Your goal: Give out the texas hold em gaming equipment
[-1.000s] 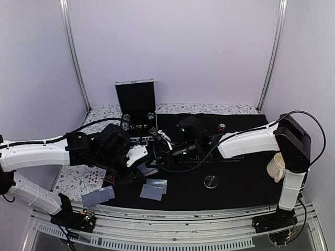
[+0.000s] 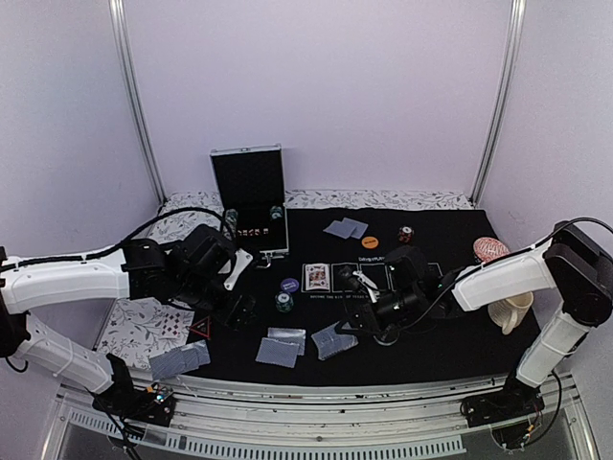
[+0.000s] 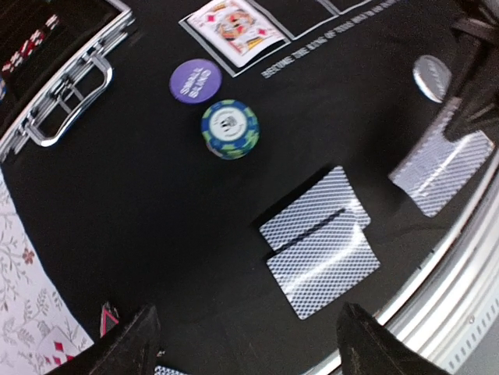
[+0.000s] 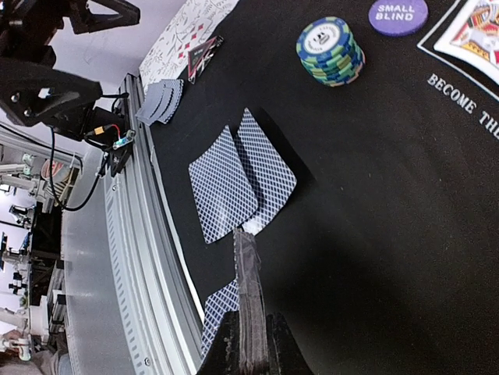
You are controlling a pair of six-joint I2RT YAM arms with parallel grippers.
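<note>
Two overlapping patterned cards (image 3: pixel 323 266) lie face down on the black mat near the front edge. My right gripper (image 2: pixel 347 328) is shut on a face-down card (image 3: pixel 460 173) or cards, held to the right of that pair. In the right wrist view part of the held card (image 4: pixel 220 306) or cards shows beside the fingers; whether it is one card or more cannot be told. My left gripper (image 2: pixel 241 287) hangs over the mat's left side, fingers apart, nothing between them. The blue-green chip stack (image 4: pixel 330 51) and purple small blind button (image 4: pixel 398 16) rest behind the card pair.
An open chip case (image 2: pixel 251 213) stands at the back left. Face-down cards (image 2: pixel 179 360) lie at front left, others (image 2: pixel 346 228) at the back. A clear disc (image 3: pixel 431 78) sits near the right gripper. A woven cup (image 2: pixel 512 310) stands at right.
My right gripper has carried the card or cards away from the left gripper, rightward and toward the front edge. The left gripper's fingers have spread wider while its arm stays almost in place.
</note>
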